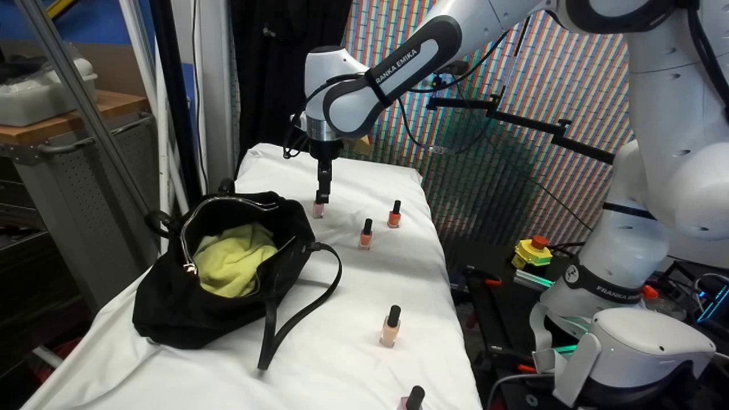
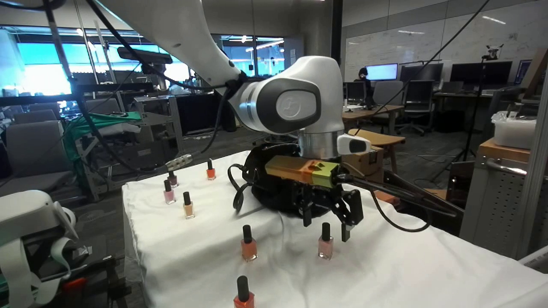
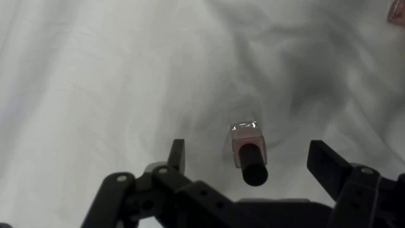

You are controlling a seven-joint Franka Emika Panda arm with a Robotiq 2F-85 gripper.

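Note:
A pink nail polish bottle with a black cap [image 3: 254, 167] stands upright on the white cloth, and in the wrist view it lies in the gap between the spread fingers of my gripper. Neither finger touches it there. From the second exterior view, the gripper [image 2: 327, 230] is open just above and around the level of the cap of this pink bottle [image 2: 326, 247]. In the first exterior view the gripper [image 1: 323, 198] hides the cap, and only the glass of the pink bottle [image 1: 318, 210] shows below.
Orange bottles [image 1: 366, 237] stand close by on the right, with a peach bottle [image 1: 390, 329] nearer the front. A black bag [image 1: 177, 307] with a yellow-green cloth [image 1: 236, 263] inside lies on the left, its strap [image 1: 300, 314] spread over the table [image 1: 328, 382].

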